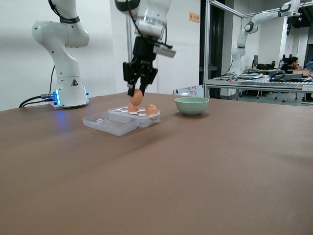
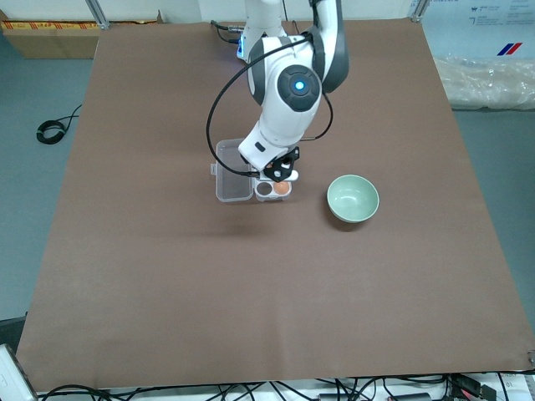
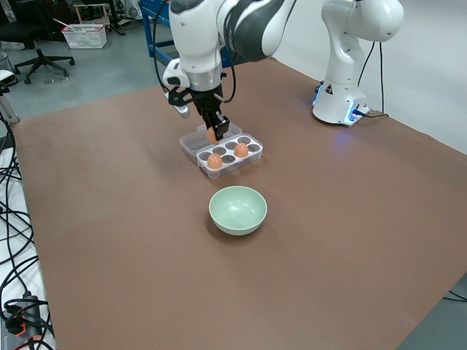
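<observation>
A clear egg carton [image 1: 146,122] with its lid [image 1: 110,128] lying open sits mid-table, brown eggs in it, such as one [image 1: 151,109] at its end and one [image 3: 241,149] in its tray. My gripper [image 1: 136,91] is over the carton, shut on a brown egg [image 1: 136,98], which is raised just above another egg. In the left view the gripper's tip is hidden by the arm. A pale green bowl [image 2: 353,198] stands apart from the carton, empty.
The brown tabletop [image 2: 251,292] is otherwise clear. Cables run along the table's edge, and the white arm base [image 1: 68,95] stands at the back.
</observation>
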